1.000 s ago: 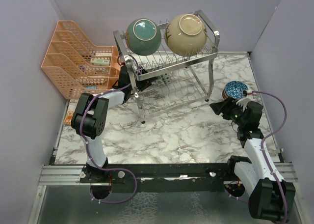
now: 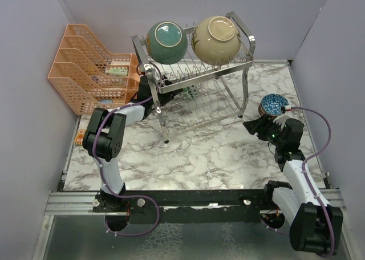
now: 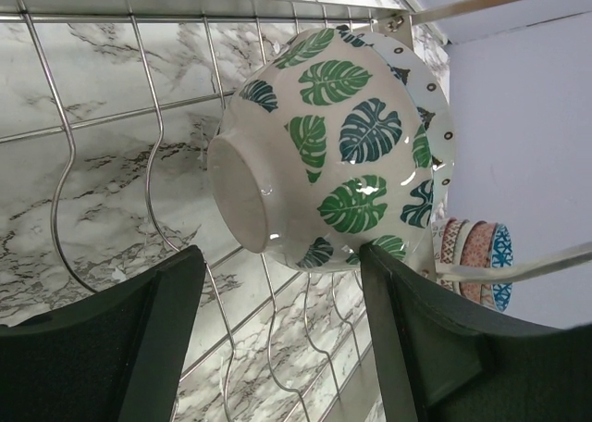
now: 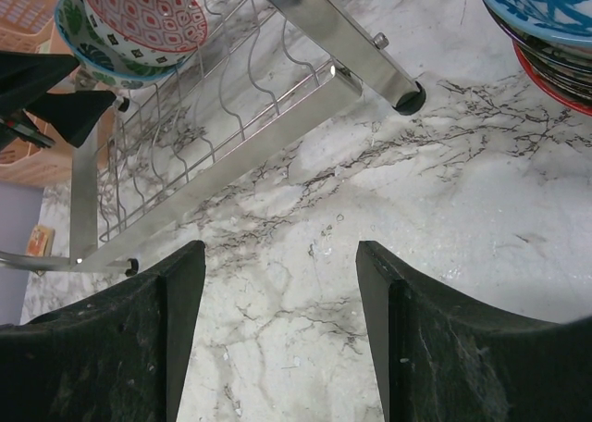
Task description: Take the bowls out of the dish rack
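Note:
A white bowl with green leaf print (image 3: 333, 154) sits tilted on the rack's lower shelf, a dotted bowl behind it in the left wrist view. My left gripper reaches in at the rack's left end, fingers apart around empty space just below that bowl, the right finger near its lower rim. A teal bowl (image 2: 166, 42) and a beige bowl (image 2: 215, 40) rest inverted on the top shelf. My right gripper stands open and empty right of the rack, near a stack of patterned bowls (image 2: 274, 103).
The metal rack (image 4: 227, 154) fills the middle back. An orange basket (image 2: 74, 72) stands at the back left, against the wall. The marble counter (image 2: 211, 160) is clear at the front.
Very little differs in the top view; the right arm has shifted very slightly, and the left arm looks the same.

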